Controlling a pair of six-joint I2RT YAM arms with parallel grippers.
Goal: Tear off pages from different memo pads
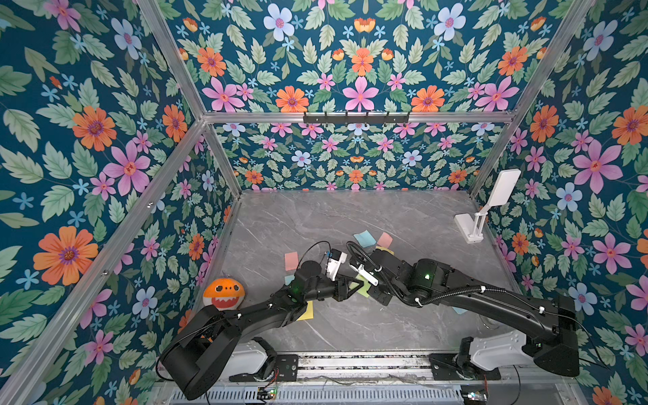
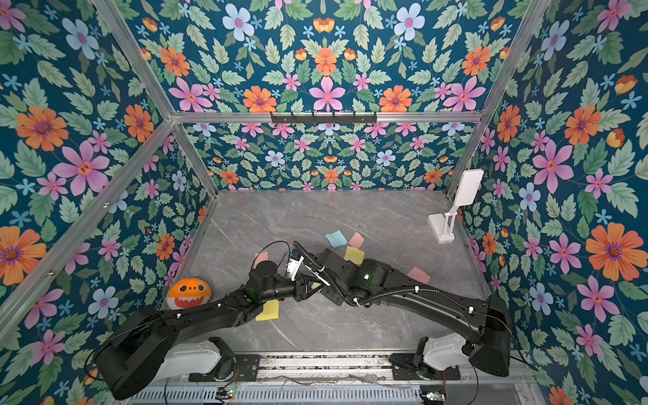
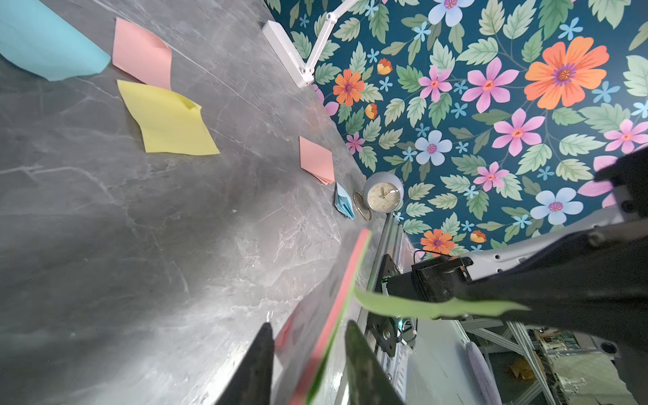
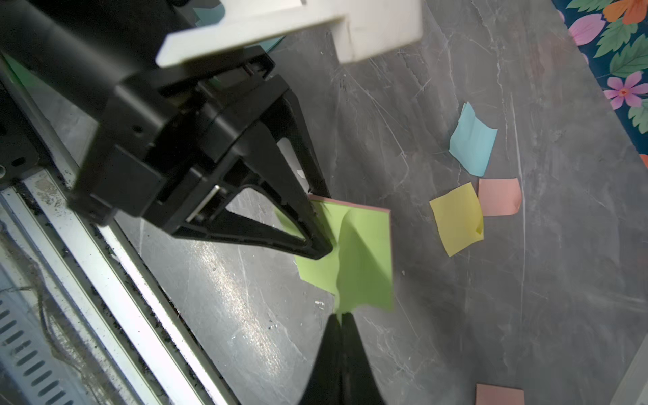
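A green memo pad point(image 4: 364, 236) with a pink layer along its edge stands tilted between the fingers of my left gripper. These fingers are apart; a gap shows between the pad point(image 3: 334, 310) and one finger. The right wrist view has one black left finger lying across the green face. My right gripper is shut at the lower edge of the top green sheet. Side-on in the left wrist view, that curved green sheet point(image 3: 432, 307) reaches from the pad to the right gripper. Both top views mostly hide the pad behind the grippers.
Blue point(image 4: 474, 140), yellow point(image 4: 459, 219) and pink point(image 4: 499, 197) sheets lie behind the arms. A yellow sheet point(image 2: 268, 310) lies near the left arm. An orange toy point(image 1: 224, 293) sits far left, a white lamp point(image 1: 470, 227) at right. The back table is otherwise clear.
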